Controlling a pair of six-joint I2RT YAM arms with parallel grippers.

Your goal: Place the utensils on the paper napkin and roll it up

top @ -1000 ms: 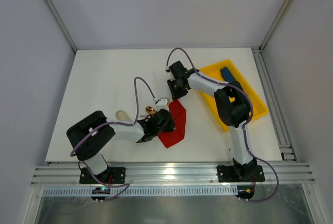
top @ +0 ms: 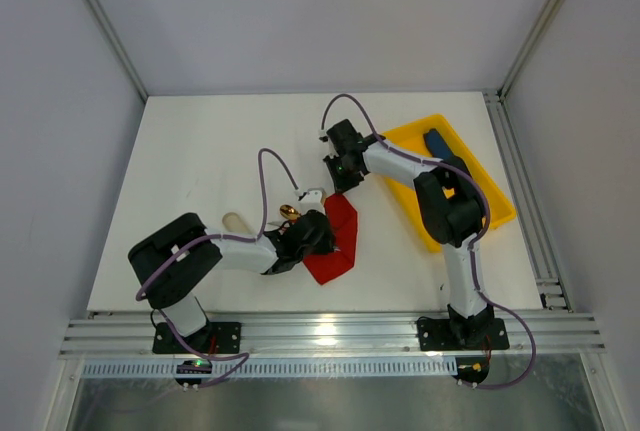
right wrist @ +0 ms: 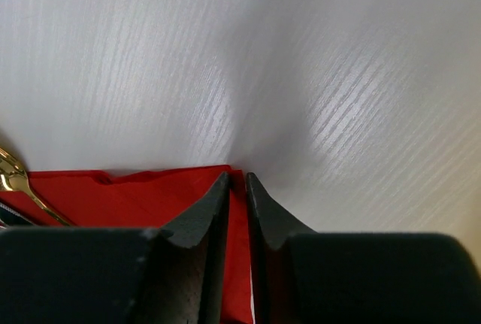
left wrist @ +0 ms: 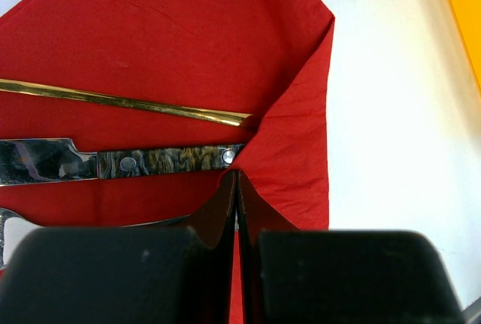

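The red napkin (top: pixel 335 266) lies on the white table with utensils on it: a gold utensil (left wrist: pixel 150 106), a knife with a dark handle (left wrist: pixel 169 160) and another partly hidden one below. Its right edge is folded over the handle ends. My left gripper is shut, its tips down at that fold. My right gripper is at the napkin's upper corner, fingers slightly apart with red cloth at their tips; whether it grips the cloth I cannot tell. A gold spoon (right wrist: pixel 16 177) shows at the left in the right wrist view.
A yellow bin (top: pixel 505 206) with a dark blue item inside stands at the right, partly under my right arm. A pale wooden object (top: pixel 233 222) lies left of the napkin. The back left of the table is clear.
My right gripper has moved slightly down toward the front in the top view. My left arm looks still.
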